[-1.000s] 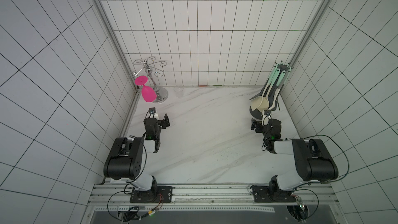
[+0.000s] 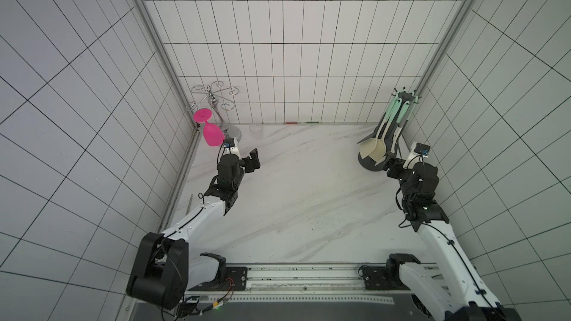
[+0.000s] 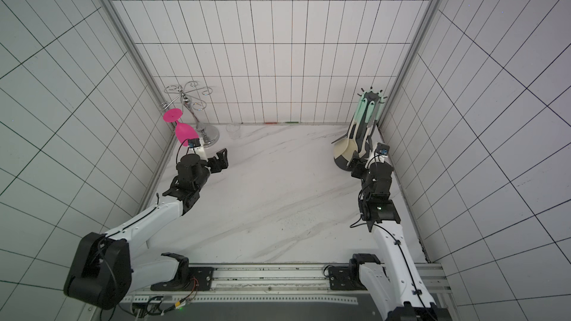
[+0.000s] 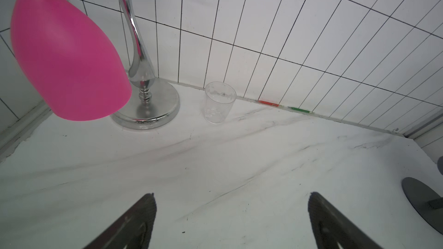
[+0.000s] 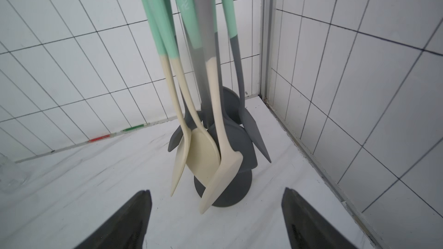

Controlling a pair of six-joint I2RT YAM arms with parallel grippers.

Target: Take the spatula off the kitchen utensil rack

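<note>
On the utensil rack (image 5: 226,197) at the back right hang several utensils with mint-green handles. A cream spatula (image 5: 223,175) hangs at the rack's front in the right wrist view, beside a broad cream utensil (image 5: 201,155) and a cream one seen edge-on (image 5: 180,162). Several dark grey utensils hang further round. My right gripper is just in front of the rack, its fingers apart with no object between them. Over at the left, my left gripper stands open and empty above the bare counter.
A pink goblet (image 4: 69,60) hangs on a chrome stand (image 4: 146,110) at the back left, near my left gripper. By the back wall stands a clear cup (image 4: 218,103). The counter's middle is free; a tiled wall (image 5: 350,87) closes the right side.
My right gripper has moved right, and its arm has stretched out from its folded pose. The left gripper has moved forward and right towards the goblet stand. The utensils hang as before.
</note>
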